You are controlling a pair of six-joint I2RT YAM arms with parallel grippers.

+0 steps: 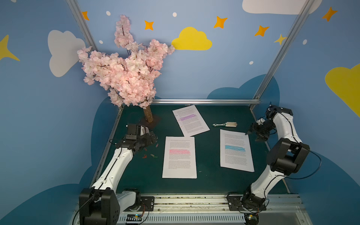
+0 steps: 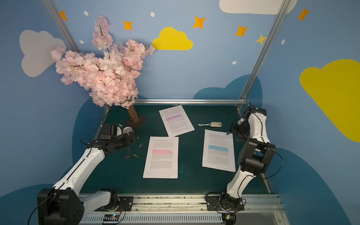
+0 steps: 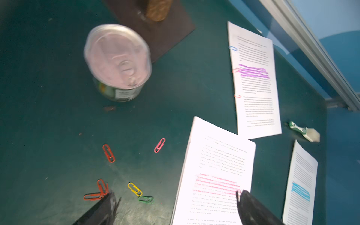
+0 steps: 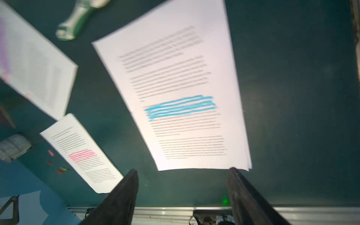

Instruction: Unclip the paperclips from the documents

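Note:
Purple-highlighted papers (image 3: 258,108) at the back of the table have a blue clip (image 3: 233,48) and two reddish clips on their left edge. No clips show on the pink-highlighted stack (image 3: 217,161) or the blue-highlighted stack (image 4: 187,138). Loose on the table at the left lie a pink clip (image 3: 159,145), a red clip (image 3: 108,153), a yellow clip (image 3: 134,189), a green clip (image 3: 145,199) and more red ones (image 3: 98,195). My left gripper hovers over that side, open and empty. Open and empty too, my right gripper is above the table's right side.
A can (image 3: 118,61) with a pale lid stands near the tree's trunk (image 1: 148,114) and dark base at the back left. A green-handled brush (image 1: 226,124) lies behind the blue-highlighted papers. Bare table separates the two front stacks.

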